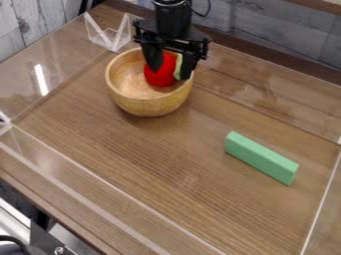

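The black gripper is over a wooden bowl at the top middle. Its fingers are around or just above a red round object in the bowl, with a small light-green item beside it at the right. Whether the fingers grip anything is hard to see.
A green block lies on the wooden table at the right. A clear plastic object stands at the top left behind the bowl. The front and middle of the table are clear.
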